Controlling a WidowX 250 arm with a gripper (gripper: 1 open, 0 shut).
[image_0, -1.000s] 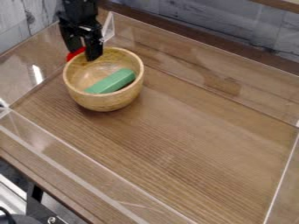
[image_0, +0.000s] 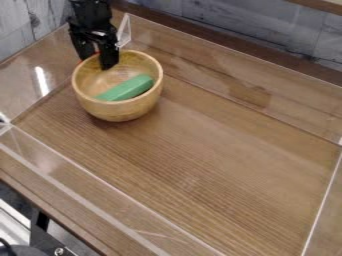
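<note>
A yellow wooden bowl (image_0: 118, 111) stands at the upper left of the wooden table, holding a green elongated object (image_0: 127, 89). My black gripper (image_0: 99, 55) is at the bowl's back rim. Its fingers are small and dark here, and I cannot tell whether they are open or shut, or whether anything is between them.
The wooden table (image_0: 227, 160) is clear to the right and toward the front. A pale wall or panel runs along the back left corner, close to the arm.
The red object that showed at the bowl's left rim by my gripper is no longer visible. The bowl has moved slightly toward the back.
</note>
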